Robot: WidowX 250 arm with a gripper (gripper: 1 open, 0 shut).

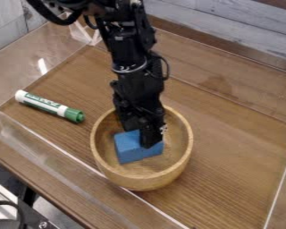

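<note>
The black robot gripper (131, 123) reaches down from the top into a round wooden bowl (143, 180) at the centre of the camera view. Its lower end is at the upper part of a blue block (138, 151) in the bowl, partly covering it. Whether the fingers are open or closed on the block is unclear.
A white marker with a green cap (50, 106) lies on the wooden table left of the bowl. The table's right side (235, 152) is clear. A white panelled surface runs along the back right.
</note>
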